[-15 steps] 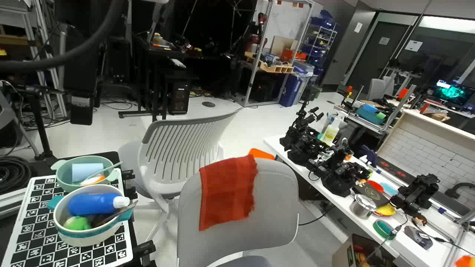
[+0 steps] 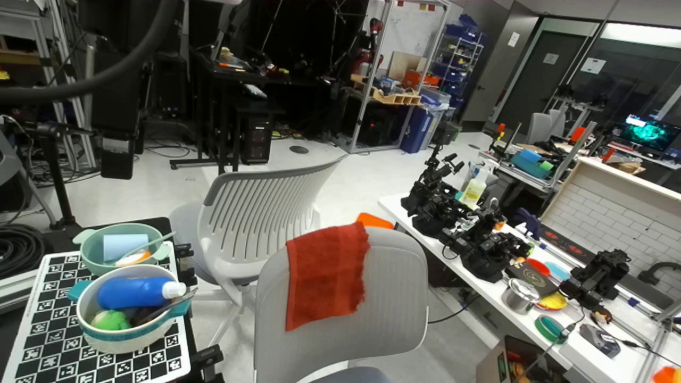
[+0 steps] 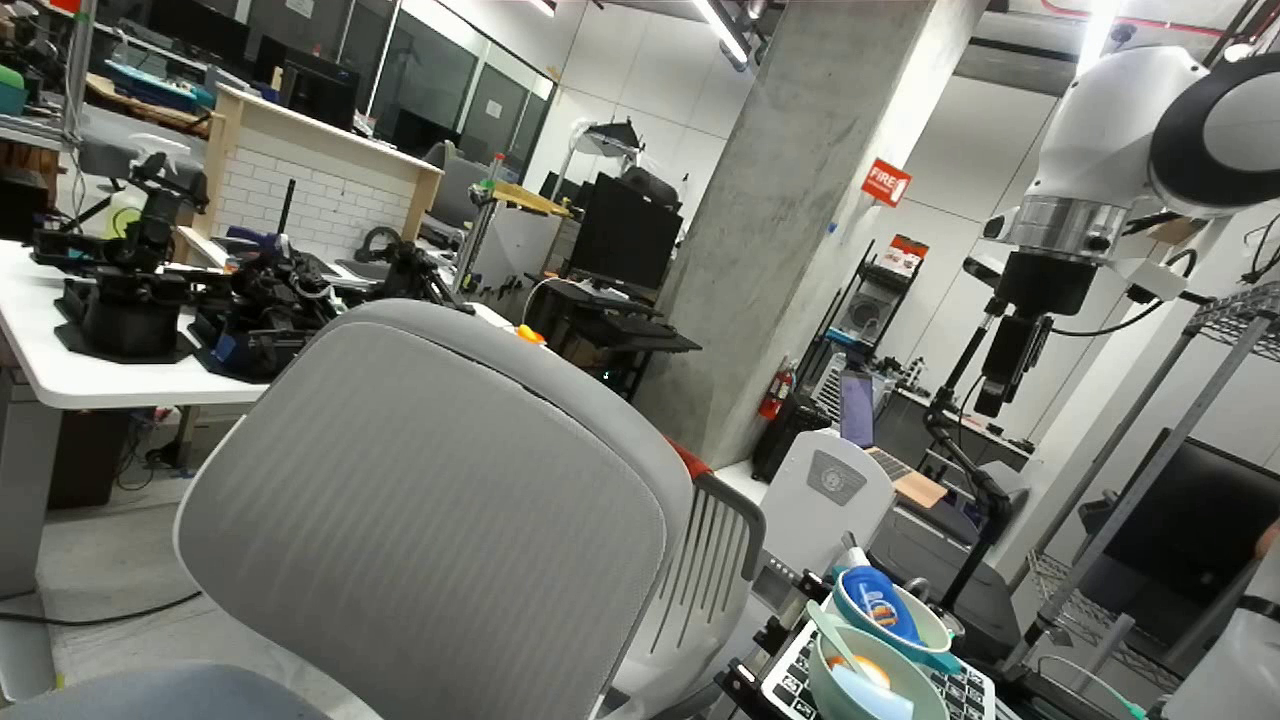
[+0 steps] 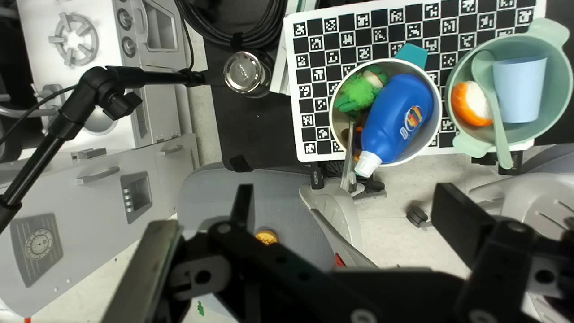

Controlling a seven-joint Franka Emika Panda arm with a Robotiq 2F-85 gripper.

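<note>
My gripper stands open high above the table's edge, with nothing between its fingers. In the wrist view, a white pot with teal handles (image 4: 337, 126) holds a blue bottle with a white cap (image 4: 401, 115), a green fuzzy toy (image 4: 358, 92) and a metal utensil (image 4: 349, 156). Beside it, a green pot (image 4: 559, 97) contains a light blue cup (image 4: 519, 89), an orange and white round item (image 4: 471, 103) and a green spoon (image 4: 496, 115). Both pots rest on a checkered marker board (image 4: 306, 80). Exterior view 2 shows the gripper (image 3: 993, 406) hanging well above them.
Grey chairs stand against the table's side, one with a red cloth (image 2: 327, 274) over its back. A black stand arm (image 4: 105, 91) rises near the table, close to a grey toy kitchen (image 4: 80, 215). Coiled black cable (image 4: 236, 27) and a metal-lidded container (image 4: 245, 72) lie beside the board.
</note>
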